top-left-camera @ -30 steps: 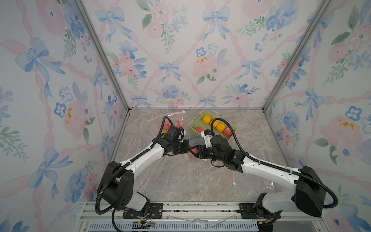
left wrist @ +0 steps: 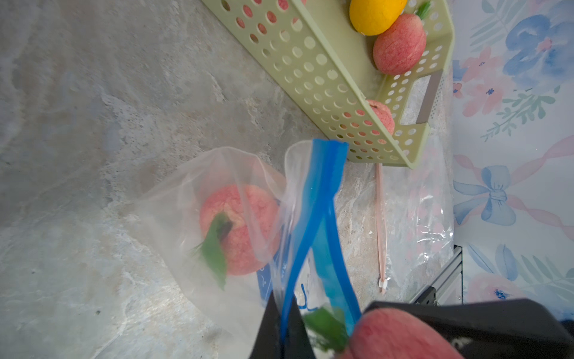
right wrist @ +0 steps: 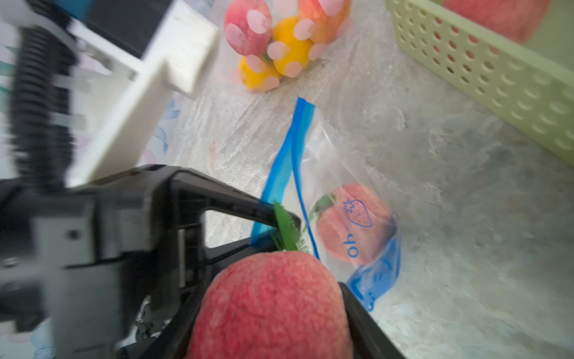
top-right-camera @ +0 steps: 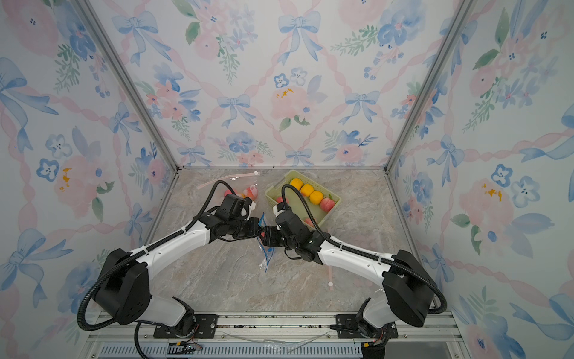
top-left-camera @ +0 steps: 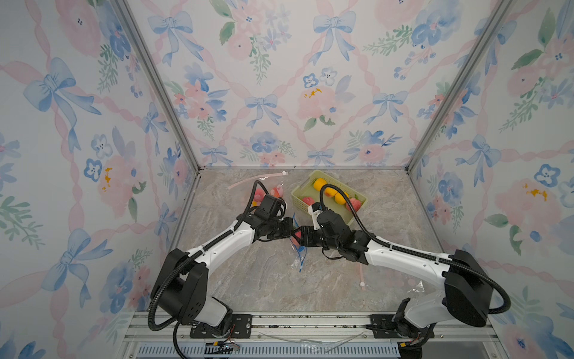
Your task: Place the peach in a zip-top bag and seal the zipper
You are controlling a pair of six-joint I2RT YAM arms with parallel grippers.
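A clear zip top bag with a blue zipper strip holds one pink peach with a green leaf. My left gripper is shut on the zipper edge, and the bag hangs from it. In the right wrist view, the bag shows its blue print and the peach inside. My right gripper is shut on a second peach, outside the bag and close beside its mouth. This peach's green leaf reaches to the zipper strip and my left fingers. Whether leaf and zipper touch is unclear.
Behind the bag stands a green perforated basket with peaches and yellow fruit. A filled clear bag of fruit lies at the back left. Another clear bag lies flat near the basket. The front left of the table is bare.
The blue zipper strip, stretched toward the basket one second ago, now hangs down toward the table's front. My right gripper has shifted slightly left with its peach. The left arm stays put.
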